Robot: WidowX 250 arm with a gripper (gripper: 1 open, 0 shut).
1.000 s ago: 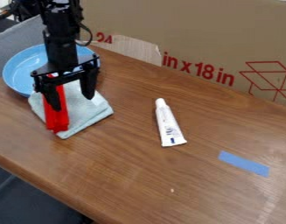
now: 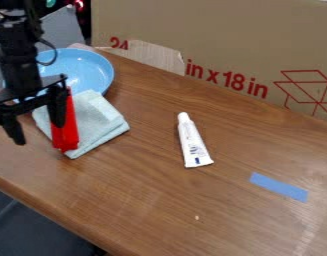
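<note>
My black gripper point(image 2: 38, 126) is open at the left edge of the camera view, low over the table just left of a red upright object point(image 2: 64, 128). That red object stands on a folded pale cloth point(image 2: 99, 126), partly behind the gripper. A blue plate point(image 2: 86, 65) lies behind the cloth, partly hidden by the arm. A white tube point(image 2: 193, 140) lies on the wooden table to the right.
A cardboard box wall point(image 2: 219, 40) with printed text runs along the back. A strip of blue tape point(image 2: 278, 187) is on the table at the right. The front and centre of the table point(image 2: 166, 210) are clear.
My gripper has moved left, away from over the red object and cloth, uncovering more of the cloth. The tube has not moved.
</note>
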